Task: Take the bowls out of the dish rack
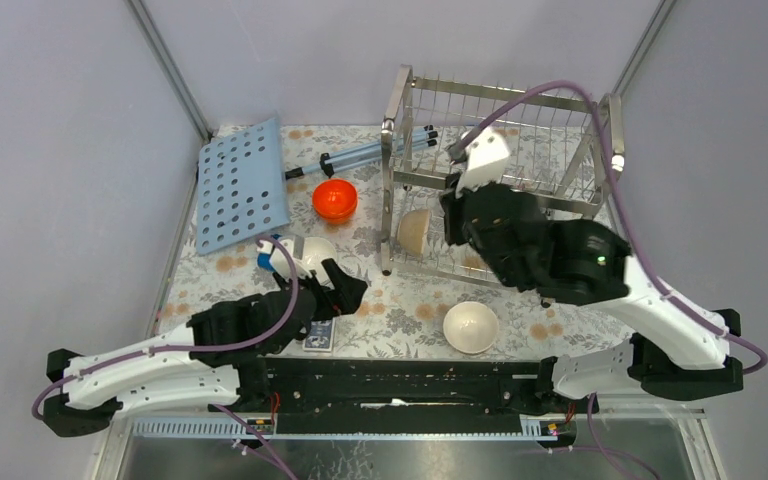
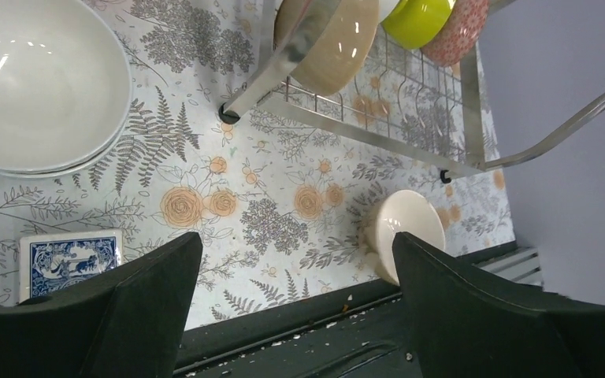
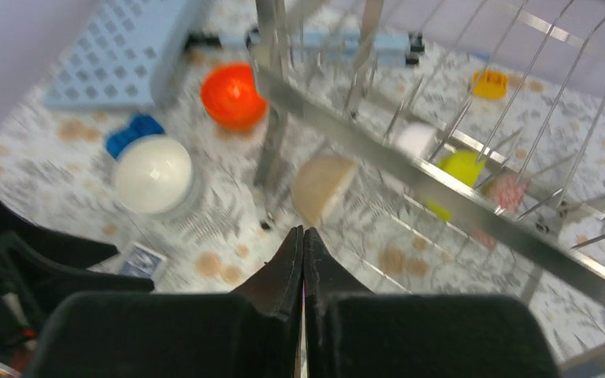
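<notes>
The dish rack [image 1: 430, 180] holds a beige bowl [image 2: 339, 51], a yellow-green bowl [image 2: 417, 22], a pink patterned bowl [image 2: 458, 30] and a white piece [image 3: 413, 142] on its lower level. A cream bowl [image 1: 471, 327] is in front of the rack, apart from both grippers; it looks tilted in the left wrist view, and I cannot tell whether it rests on the table. My left gripper is open and empty, left of that bowl. My right gripper is shut at the rack's front, with nothing between its fingers.
White stacked bowls [image 2: 43, 87] and a playing-card box [image 2: 72, 260] lie near my left gripper. Behind are an orange bowl [image 1: 335, 200], a blue perforated board [image 1: 243, 187] and a folded tripod [image 1: 360, 155]. The front middle of the table is clear.
</notes>
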